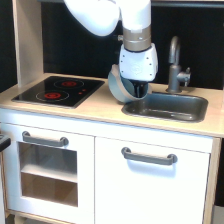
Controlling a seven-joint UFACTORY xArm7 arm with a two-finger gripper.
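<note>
A grey-blue round dish, like a bowl or pan (119,86), is tilted steeply on edge at the left side of the sink in the camera view. My gripper (138,90) points down at the dish's right side. Its dark fingers meet the rim and look shut on it, though the contact is small and partly hidden. Whether the dish's lower edge touches the counter is hard to tell.
Right of the dish lies the dark sink (190,103), with a tall faucet (176,70) behind it. A black cooktop (60,90) is set into the wooden counter (85,118) at left. Below are cabinet doors with handles (150,156).
</note>
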